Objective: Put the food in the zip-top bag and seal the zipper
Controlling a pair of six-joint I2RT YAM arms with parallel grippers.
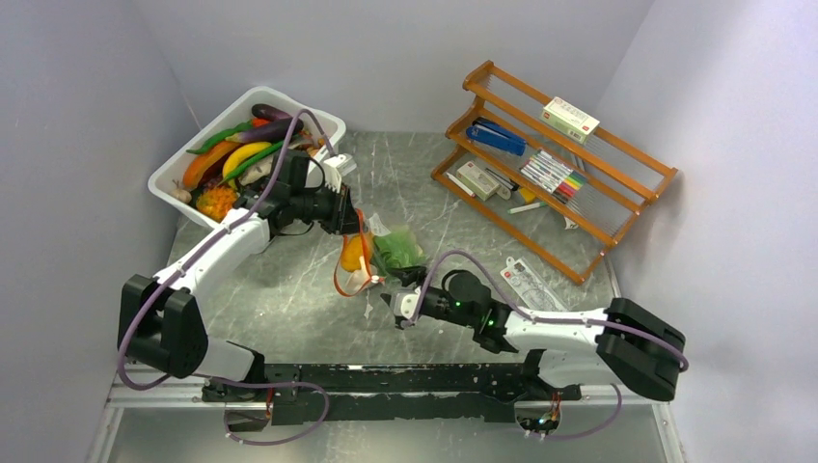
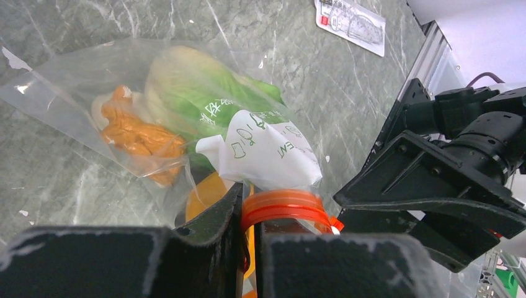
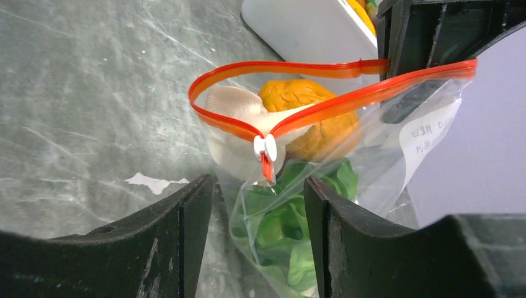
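Note:
The clear bag [image 3: 420, 130] with orange zipper rim stands open on the table, holding a yellow-orange food [image 3: 313, 124], a pale piece [image 3: 232, 102] and leafy greens [image 3: 288, 226]. My left gripper is shut on the bag's rim at its upper end. My right gripper stands open beside the opposite end, with the white zipper slider [image 3: 265, 147] just beyond its fingertips.
A white bin [image 1: 164, 178] of produce is at the back left. A wooden rack [image 1: 627, 174] with stationery stands at the back right. A flat packet [image 1: 531, 287] lies on the right side of the table.

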